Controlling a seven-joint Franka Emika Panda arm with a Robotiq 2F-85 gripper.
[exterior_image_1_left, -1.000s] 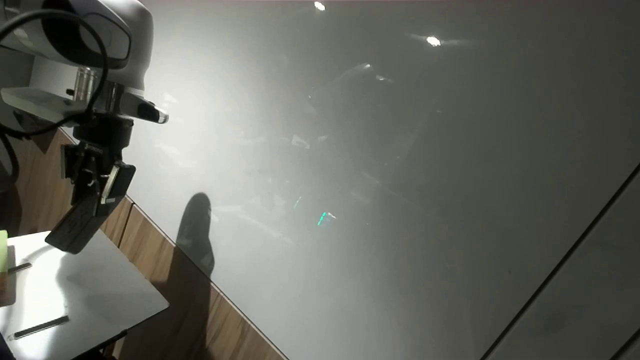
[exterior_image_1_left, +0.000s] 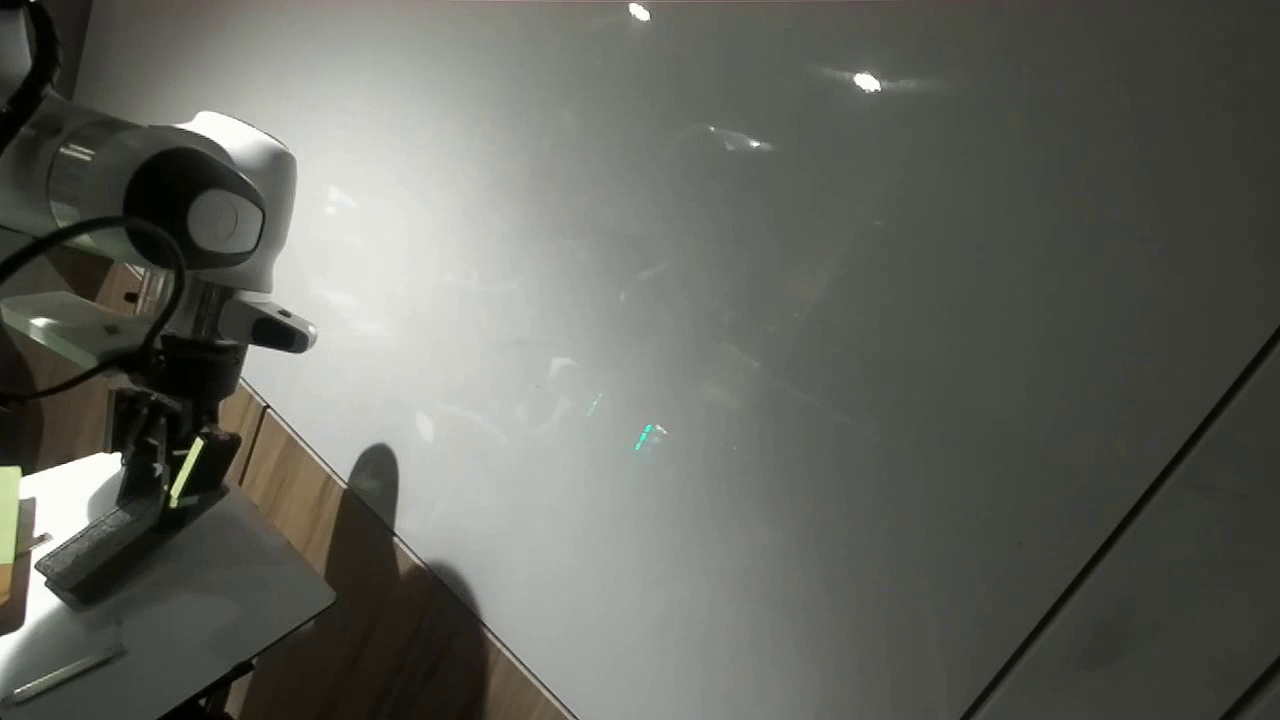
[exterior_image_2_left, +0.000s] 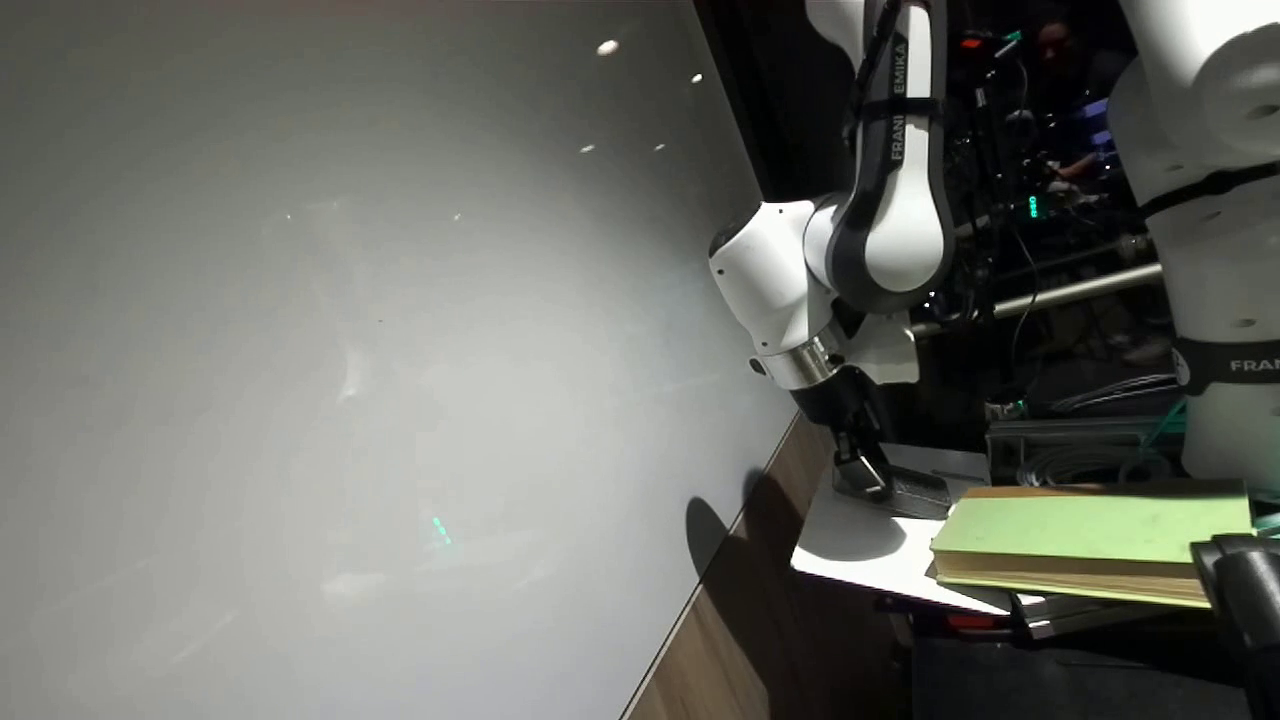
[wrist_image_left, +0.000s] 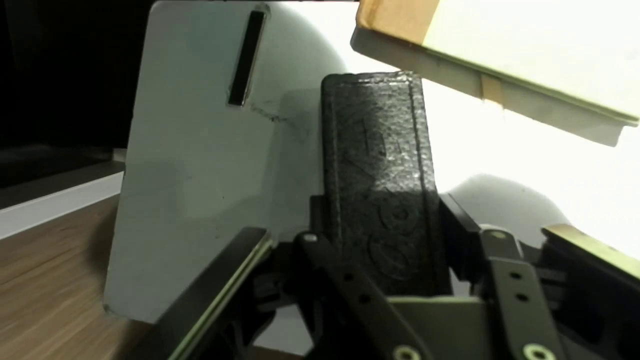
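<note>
A dark grey rectangular block (wrist_image_left: 378, 150) with raised marks on its face runs lengthwise between the fingers of my gripper in the wrist view. The fingers are shut on its sides. In exterior view 1 the block (exterior_image_1_left: 102, 546) lies low and almost flat at the white board (exterior_image_1_left: 258, 588); whether its whole underside touches cannot be told. My gripper (exterior_image_2_left: 861, 462) points down over the board in exterior view 2, with the block (exterior_image_2_left: 918, 490) reaching out to its right.
A thick pale-green book (exterior_image_2_left: 1080, 528) rests at the board's right in exterior view 2. A narrow dark slot (wrist_image_left: 246, 57) shows on the board. Beyond a wooden strip (exterior_image_1_left: 282, 468), a wide grey surface (exterior_image_1_left: 720, 360) is clear. A second white arm (exterior_image_2_left: 1224, 240) stands at the right.
My arm has come down toward the white board, carrying the block. The block hung steeply above the board before and now lies much flatter at it.
</note>
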